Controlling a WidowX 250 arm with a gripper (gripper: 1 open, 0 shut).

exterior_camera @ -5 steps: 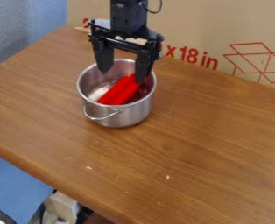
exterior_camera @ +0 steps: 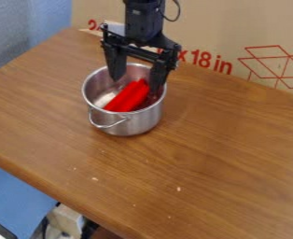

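Note:
A silver metal pot (exterior_camera: 134, 119) with a wire handle stands on the wooden table, left of centre in the camera view. Inside it lies a red elongated object (exterior_camera: 128, 96), with something pale partly visible beside it. My black gripper (exterior_camera: 136, 71) is over the pot's rim, open, its two fingers spread to either side above the red object, nothing seen held between them.
The wooden table (exterior_camera: 212, 168) is clear to the right, left and front. A cardboard panel (exterior_camera: 255, 56) with red print stands behind it. Beyond the table's left edge are a blue surface and some small objects at the lower left.
The gripper has shifted slightly, sitting a little lower over the pot than before. The pot and red object look unchanged.

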